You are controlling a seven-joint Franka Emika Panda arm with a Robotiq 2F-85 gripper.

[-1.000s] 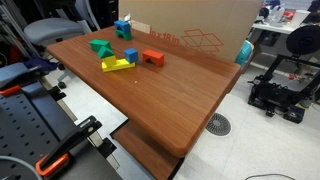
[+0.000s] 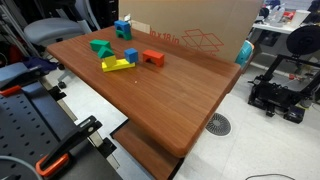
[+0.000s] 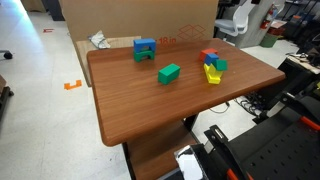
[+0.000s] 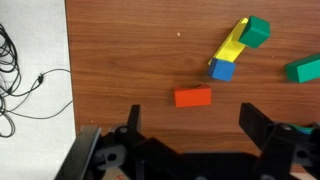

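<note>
In the wrist view my gripper is open above the table, its black fingers [image 4: 133, 120] wide apart with nothing held. A red block [image 4: 193, 96] lies below, in line with the gap. Beside it are a blue block [image 4: 222, 70] and a long yellow block [image 4: 229, 48] with a green block [image 4: 257, 30] at its end. Another green block [image 4: 303, 68] is at the right edge, and a teal piece [image 4: 303, 128] is partly hidden by the right finger. In exterior view 2 a blue block [image 3: 145, 44] rests on a green arched block [image 3: 145, 54].
The brown wooden table [image 2: 175, 100] is bare over its near and right parts. A cardboard panel [image 2: 205, 25] stands along its far edge. Black rails [image 2: 55, 115] run beside the table. Cables [image 4: 20, 85] lie on the floor at left in the wrist view.
</note>
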